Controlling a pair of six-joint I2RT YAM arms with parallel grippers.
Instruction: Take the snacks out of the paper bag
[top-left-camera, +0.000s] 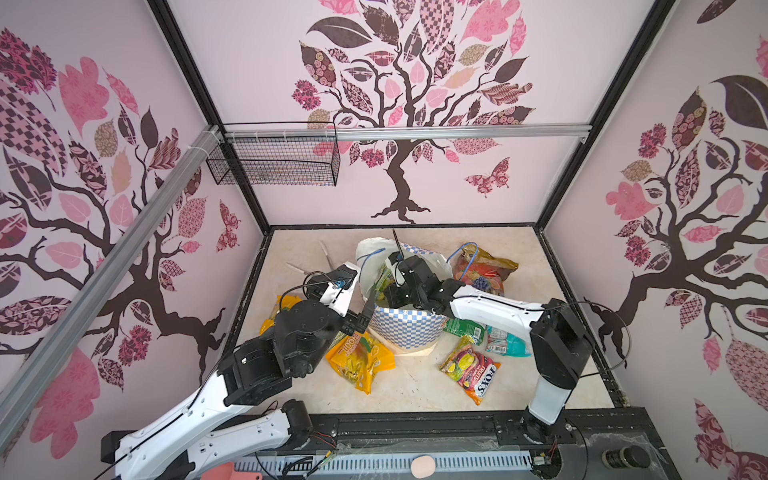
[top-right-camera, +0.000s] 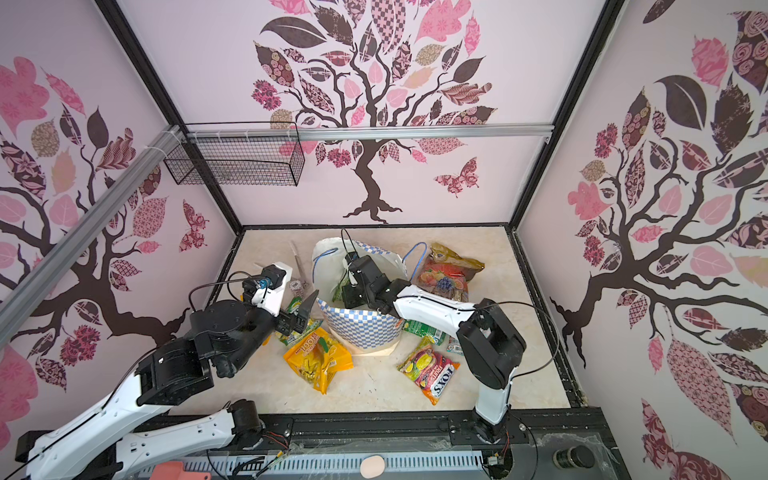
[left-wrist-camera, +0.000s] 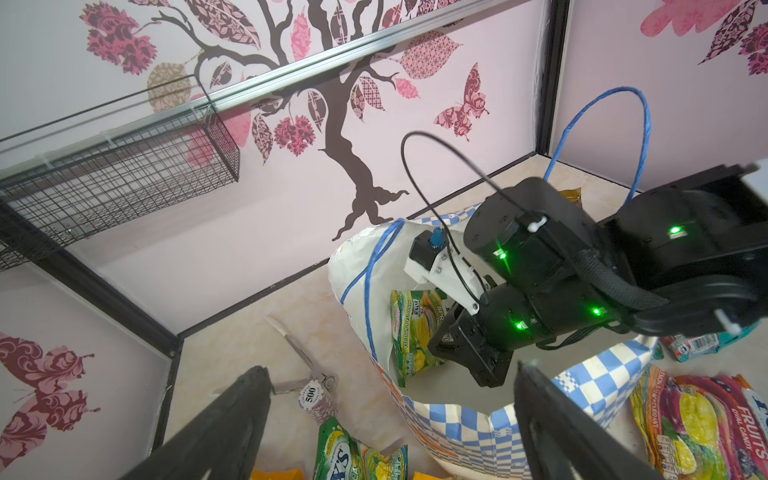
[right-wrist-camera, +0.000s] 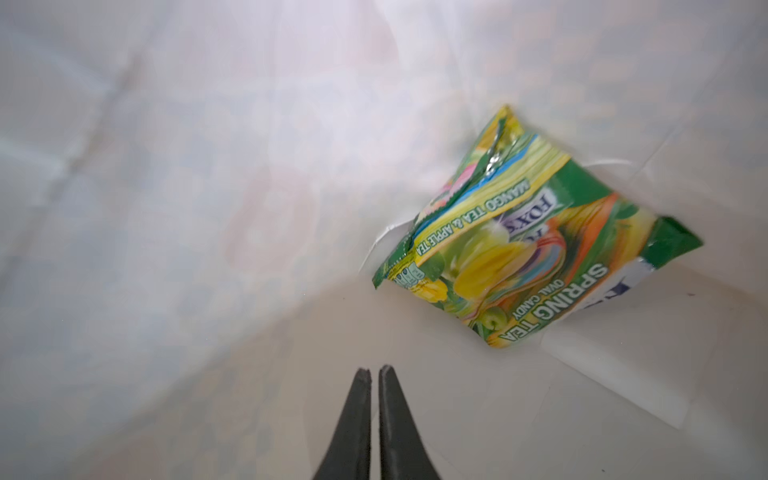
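Observation:
A green-and-yellow Fox's candy pack (right-wrist-camera: 520, 248) lies inside the white paper bag, against its inner wall. In the left wrist view part of this pack (left-wrist-camera: 413, 329) shows left of the right arm. The blue-checked paper bag (top-left-camera: 404, 326) stands with its mouth up and blue handles raised. My right gripper is inside the bag, its fingers shut with nothing between them. The pack is apart from them, above and to the right in the right wrist view. My left gripper stands open and empty, left of the bag.
Around the bag lie a yellow pack (top-left-camera: 360, 360), a red Fox's fruits pack (top-left-camera: 470, 369), a turquoise pack (top-left-camera: 505, 342) and a larger red-brown pack (top-left-camera: 485, 269). Scissors (left-wrist-camera: 300, 352) lie at left. The table's front middle is bare.

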